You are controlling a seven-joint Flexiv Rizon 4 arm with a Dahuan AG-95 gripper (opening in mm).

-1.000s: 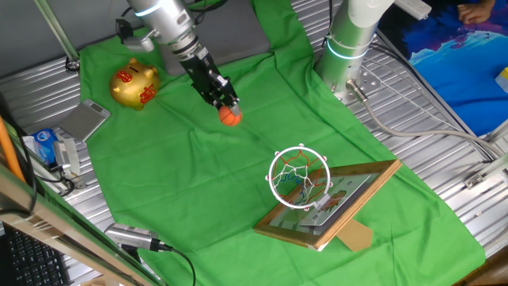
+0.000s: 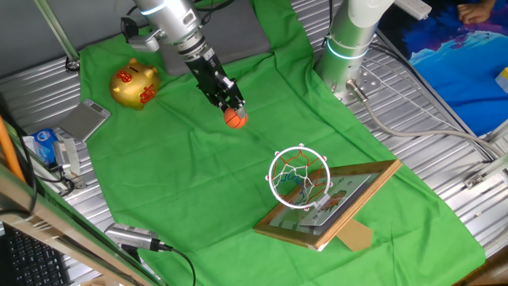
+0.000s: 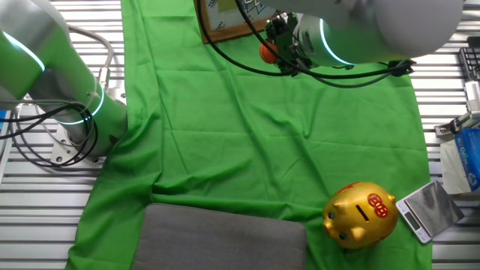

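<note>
A small orange basketball [image 2: 235, 118] is at the tip of my gripper [image 2: 232, 110], which is shut on it above the green cloth. In the second exterior view the ball [image 3: 268, 52] shows beside the dark gripper [image 3: 279, 46], partly covered by cables and the arm. The toy hoop [image 2: 326, 179], a white ring with a red, white and blue net, juts from a wooden-framed backboard [image 2: 373, 181] propped on the cloth. Ball and hoop are apart, the ball up and left of the ring in the first view. Only the frame's edge [image 3: 232, 33] shows at the top of the second view.
A golden piggy bank [image 2: 133, 84] and a small scale [image 2: 85, 121] sit at the left. Behind the arm lies a grey pad [image 3: 221, 238]. A camera device [image 2: 136, 237] stands at the cloth's near-left edge. The green cloth's middle [image 2: 198, 175] is clear.
In exterior view 1 the gripper and ball have shifted slightly right and a little down since one second ago. The hoop has not moved.
</note>
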